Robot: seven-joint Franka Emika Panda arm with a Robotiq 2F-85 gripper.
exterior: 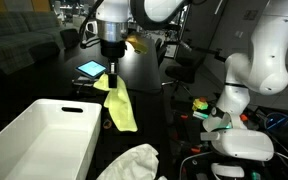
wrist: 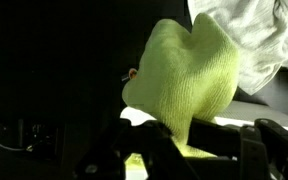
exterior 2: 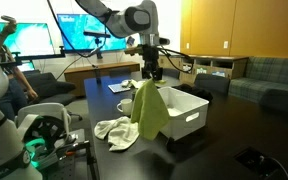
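Note:
A yellow-green cloth (exterior: 120, 106) hangs from my gripper (exterior: 112, 80), which is shut on its upper edge. Raised above the dark table, the cloth droops in a long fold, as exterior view 2 also shows: cloth (exterior 2: 151, 113), gripper (exterior 2: 151, 79). From the wrist, the cloth (wrist: 189, 75) spreads out below the fingers and hides part of what lies beneath. A white open box (exterior: 46, 140) stands beside it, to its left in exterior view 1. A crumpled white cloth (exterior: 131, 163) lies flat near the front of the table.
A white mug (exterior 2: 126, 106) stands behind the white cloth in exterior view 2. A small orange-and-black item (exterior: 107, 124) lies by the box. A tablet-like device (exterior: 91, 69) is at the back. Bare table lies right of the hanging cloth in exterior view 1.

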